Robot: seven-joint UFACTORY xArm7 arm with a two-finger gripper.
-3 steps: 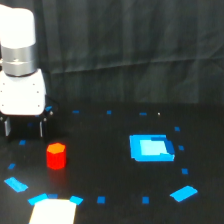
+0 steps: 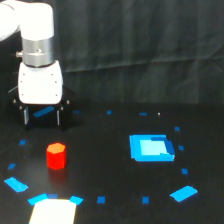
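Observation:
My gripper [image 2: 42, 117] hangs at the left of the camera view, behind and a little left of a red block [image 2: 56, 157] with a six-sided top. Its dark fingers look spread apart, with nothing seen between them, though they are hard to pick out against the black background. The red block stands by itself on the black table, clear of the gripper. To the right lies a blue square tray [image 2: 136, 147] with a pale blue-white middle.
A pale, bright block [image 2: 52, 213] is cut off by the bottom edge, with blue tape around it. Small blue marks dot the table, and a blue strip [image 2: 184, 193] lies at lower right. Bare table separates the red block and tray.
My gripper has shifted right and sits slightly higher in the view. The red block, the tray and the pale block stay where they were.

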